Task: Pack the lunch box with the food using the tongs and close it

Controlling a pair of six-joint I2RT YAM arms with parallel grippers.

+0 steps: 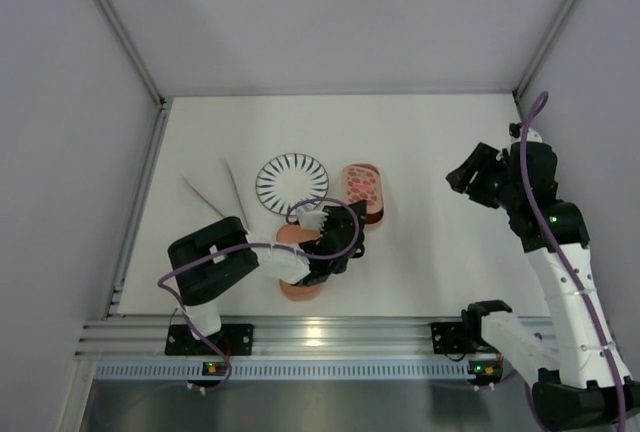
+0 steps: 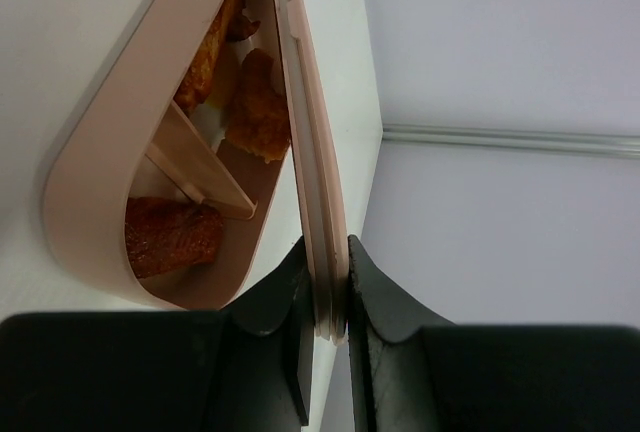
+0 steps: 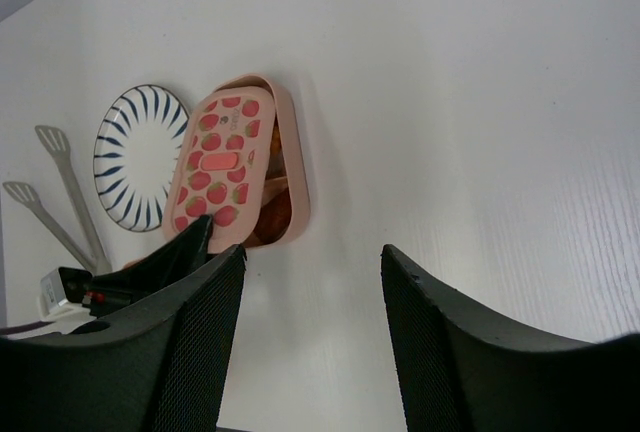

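The pink lunch box [image 3: 293, 152] stands on the table, its near-side interior exposed in the right wrist view. My left gripper is shut on one edge of the strawberry-patterned lid, which is tilted over the box and seen edge-on in the left wrist view. Inside, a divider [image 2: 200, 164] separates browned pieces of food [image 2: 258, 112] from a dark red piece [image 2: 172, 236]. Whether the lid's far edge touches the box cannot be told. Well to the right of the box, my right gripper is open and empty.
A white plate [image 1: 292, 184] with dark rim stripes lies left of the box. Two slotted turners [image 3: 58, 148] lie to the left of it. Peach-coloured items [image 1: 300, 292] are partly hidden under my left arm. The table's right half is bare.
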